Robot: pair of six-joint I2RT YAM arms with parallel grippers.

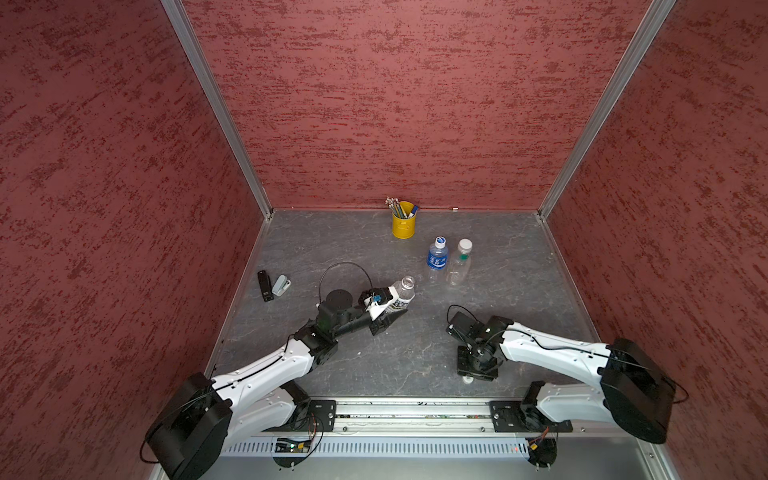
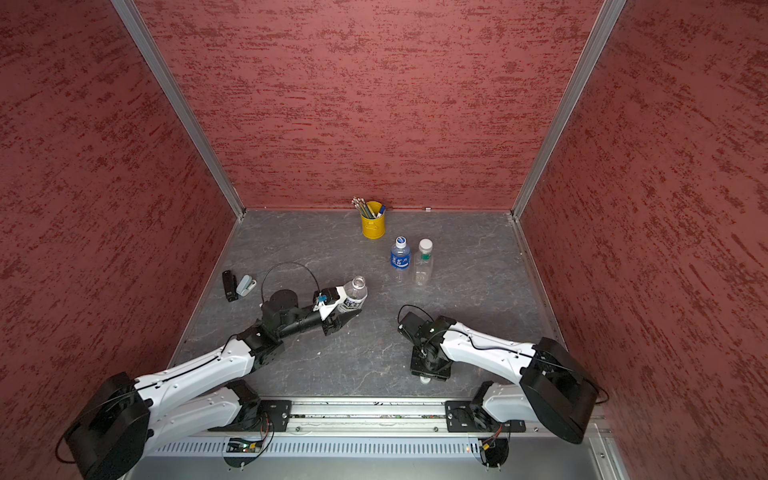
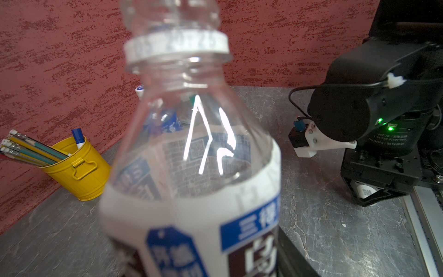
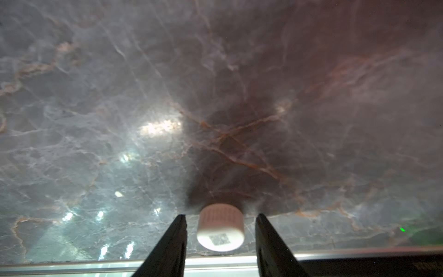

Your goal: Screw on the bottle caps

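Observation:
My left gripper [image 1: 392, 308] is shut on an uncapped clear bottle [image 3: 184, 138] with a white and blue label. Its open mouth shows in both top views, and the bottle is held over the left-centre of the table. A white cap [image 4: 220, 228] lies near the front edge, between the fingers of my right gripper. Those fingers stand apart, with a visible gap on each side of the cap. In the top left view the same cap peeks out just below the right gripper's dark body.
A blue-labelled bottle [image 1: 437, 256] and a clear bottle [image 1: 459, 265], both with white caps on, stand behind. A yellow pencil bucket [image 1: 404, 226] is at the back. A black object [image 1: 265, 285] and a grey one [image 1: 281, 285] lie left. A metal rail [image 1: 416, 404] borders the front.

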